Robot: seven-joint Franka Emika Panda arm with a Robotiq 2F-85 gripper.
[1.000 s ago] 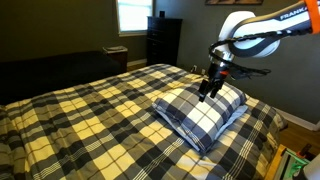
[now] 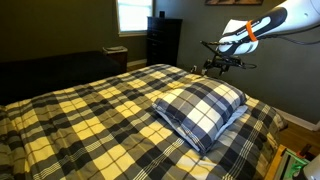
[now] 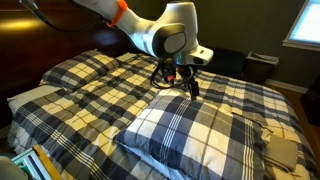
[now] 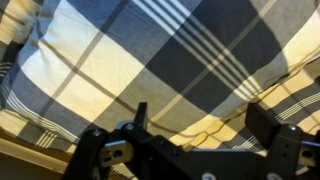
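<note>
A plaid pillow [image 2: 200, 110] in navy, white and tan lies on the matching plaid bedspread [image 2: 100, 115]. It also shows as a broad plaid pillow [image 3: 200, 135] in exterior view 2, and its checked cloth [image 4: 170, 60] fills most of the wrist view. My gripper [image 2: 209, 62] hangs above the pillow's far side, apart from it. In the wrist view its black fingertips [image 4: 140, 115] stand wide apart, so the gripper is open, with only cloth visible beyond the gap.
Another plaid pillow [image 3: 75, 70] lies at the left in exterior view 2. A pale object [image 3: 282, 152] sits near the right edge. A dark dresser [image 2: 163, 40] stands by the far wall. Much of the bed's left half is clear.
The pillow looks unmoved.
</note>
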